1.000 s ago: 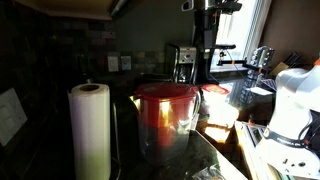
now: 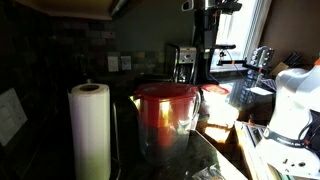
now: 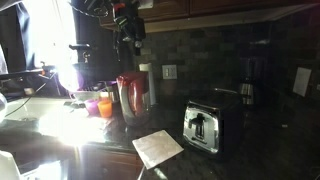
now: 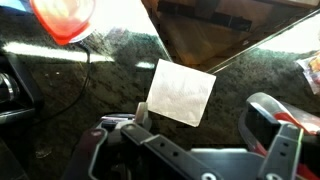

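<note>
In the wrist view, my gripper stands open above the dark counter, its two black fingers wide apart and nothing visible between them. A white square sheet point(image 4: 180, 92) lies flat on the counter ahead of the fingers, well below and apart from them. From the side, the gripper point(image 3: 130, 42) hangs high over the counter near the clear container with a red lid point(image 3: 132, 98). That same container point(image 2: 167, 125) shows large in exterior view 1, with the arm above and behind its right side.
A paper towel roll point(image 2: 90, 130) stands left of the container. The chrome toaster point(image 3: 203, 128) sits right of the sheet. An orange cup point(image 3: 105, 108) and a pink one point(image 3: 92, 107) stand near the bright window. Bare counter surrounds the sheet.
</note>
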